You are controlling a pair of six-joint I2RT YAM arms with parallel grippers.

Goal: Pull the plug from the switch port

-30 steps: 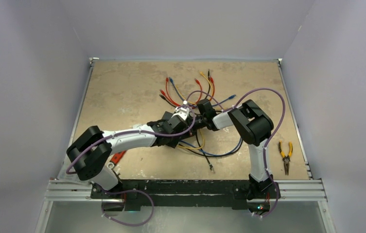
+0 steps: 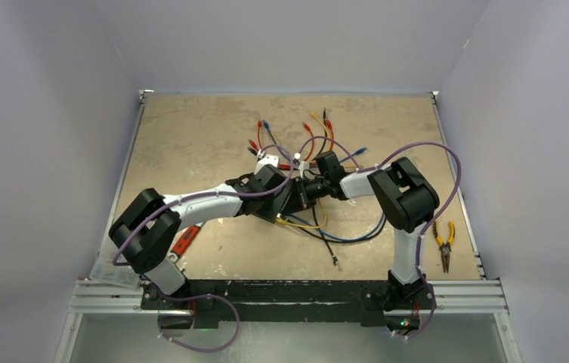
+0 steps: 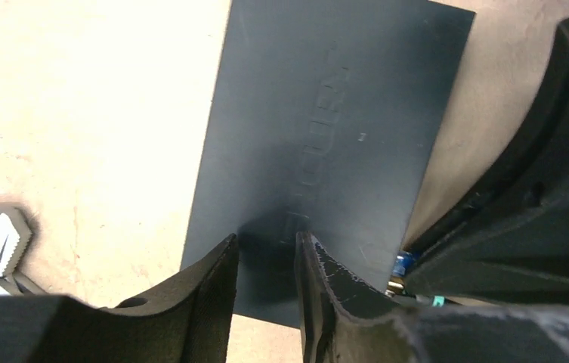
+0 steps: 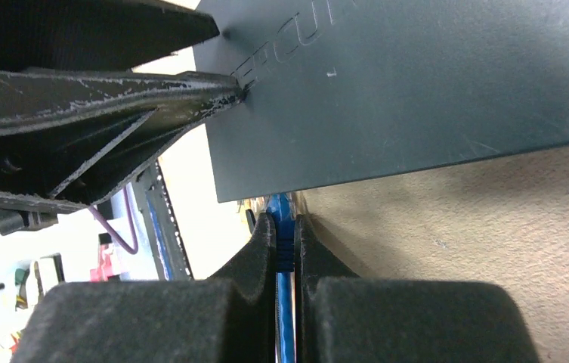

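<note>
The flat black switch (image 3: 326, 128) lies on the table beneath both grippers. Over its top stands my left gripper, part open, with only the dark casing showing between its fingertips. At the switch's edge, a blue plug (image 4: 285, 242) on a blue cable (image 4: 286, 314) is pinched by my right gripper, shut on it. The plug's front end meets the casing edge in the right wrist view; how deep it sits in the port is hidden. In the left wrist view a little of the blue plug (image 3: 403, 263) shows beside the right gripper's dark fingers (image 3: 493, 265).
Yellow, blue and black cables (image 2: 353, 240) loop in front of the switch. Several loose cables (image 2: 326, 125) lie behind it. Yellow pliers (image 2: 445, 243) sit at the right and a red tool (image 2: 185, 240) at the left. The table's back left is clear.
My left gripper has shifted left and backward over the switch. The right arm has moved slightly right. The switch and the cables near it have also shifted rightward.
</note>
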